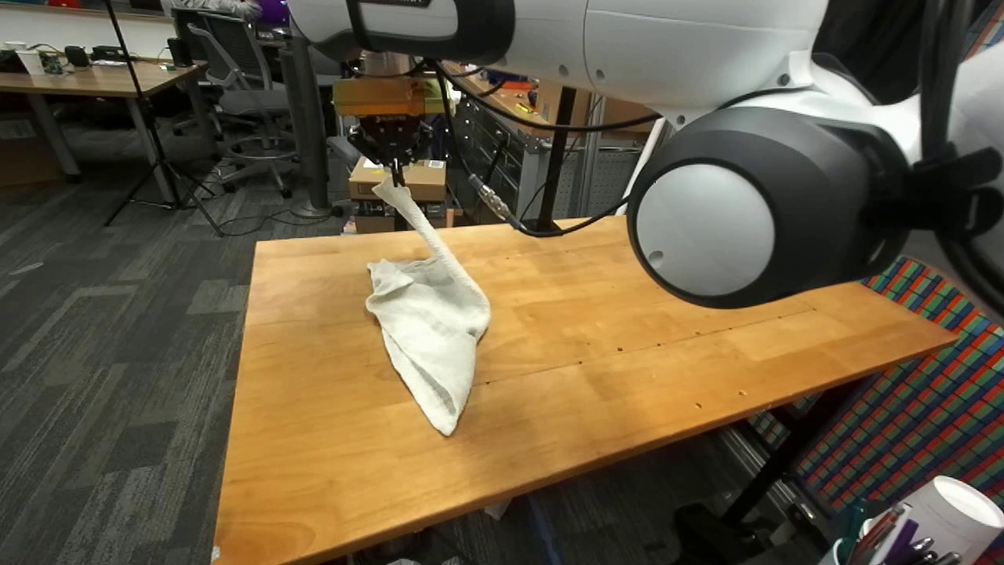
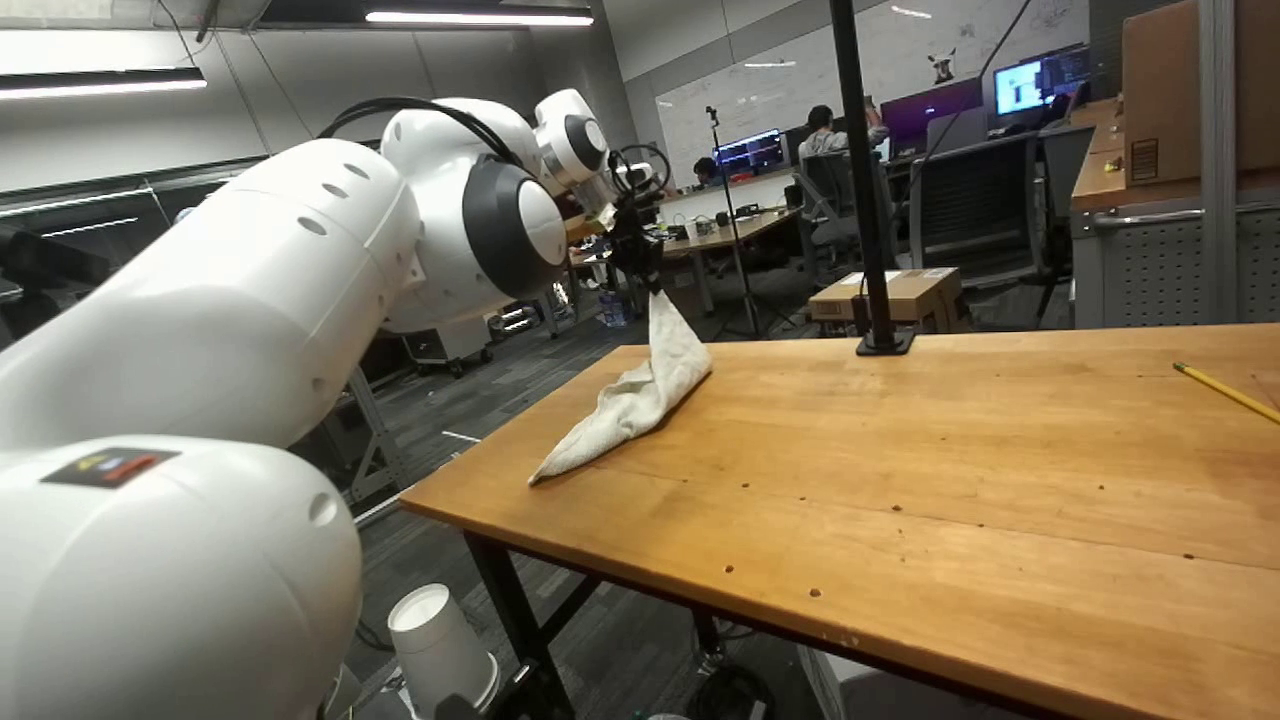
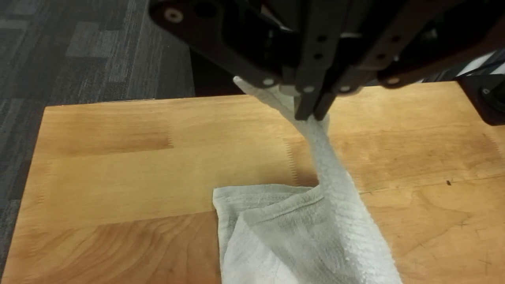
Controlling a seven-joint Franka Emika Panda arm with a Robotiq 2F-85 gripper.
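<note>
A pale, off-white cloth [image 1: 431, 320] lies partly folded on the wooden table, toward the left in exterior view 1. One end of it rises off the surface in a narrow twisted strip. My gripper [image 1: 398, 179] is shut on that raised end, above the table's far edge. In the wrist view the dark fingers [image 3: 305, 101] pinch the cloth [image 3: 343, 203], and a short corner sticks out beyond them. From the other side, in exterior view 2, the cloth [image 2: 642, 390] slopes from the gripper [image 2: 654, 286] down to a pointed corner on the tabletop.
The wooden table [image 1: 602, 377] is bare around the cloth. A black post [image 2: 872, 216] stands at the table's edge, and a yellow pencil [image 2: 1226, 391] lies on the tabletop in exterior view 2. Cardboard boxes [image 1: 414, 180] sit beyond the far edge.
</note>
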